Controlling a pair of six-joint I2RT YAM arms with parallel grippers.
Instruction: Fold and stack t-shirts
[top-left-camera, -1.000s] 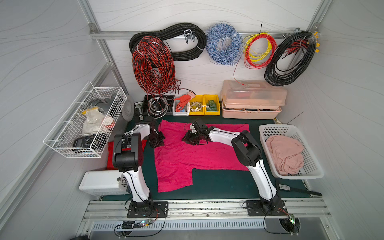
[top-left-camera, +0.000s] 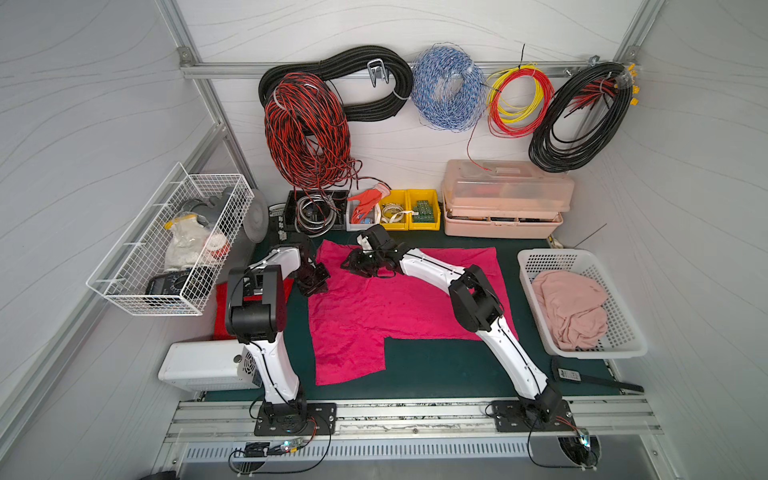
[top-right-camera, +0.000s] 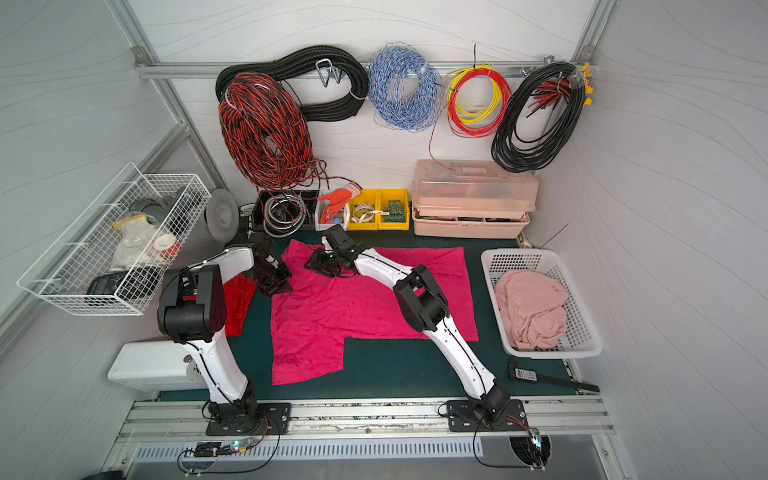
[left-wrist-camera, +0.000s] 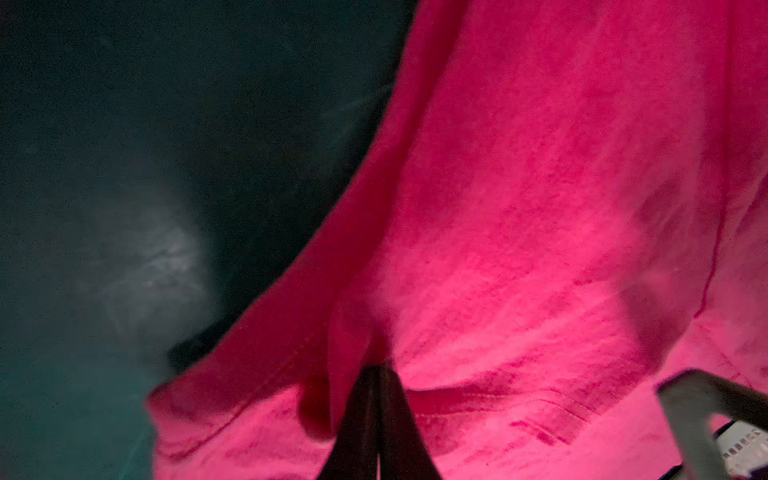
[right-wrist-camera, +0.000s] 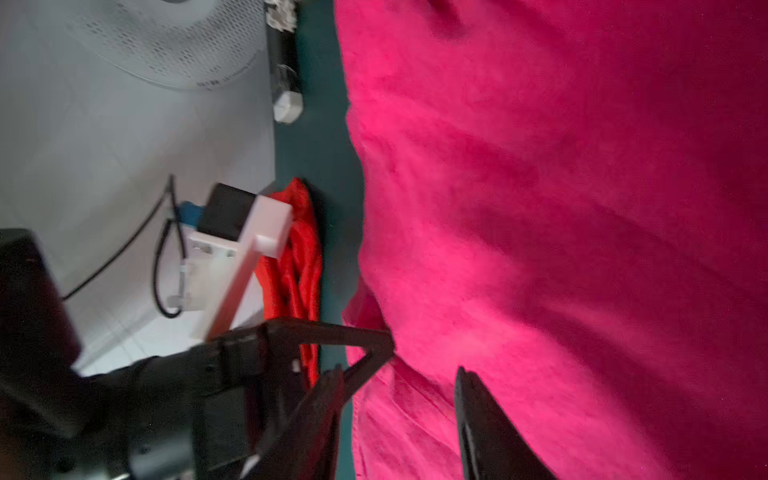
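Observation:
A pink t-shirt lies spread over the dark green table, one part reaching toward the front at left. My left gripper is at its left edge; in the left wrist view the left gripper is shut, with a raised fold of the t-shirt gathered at its tips. Over the upper left part of the cloth, my right gripper is part open. In the right wrist view the right gripper shows its fingers apart above the t-shirt, with none of it visibly pinched.
Red cloth lies beneath the left arm. At right stands a white basket holding a light pink cloth. Small yellow bins and a pink toolbox line the back. Bare table shows at front centre.
My right gripper has moved left across the t-shirt, toward the left gripper. The left arm stays where it was, and the shirt's right side shows only a slight shift.

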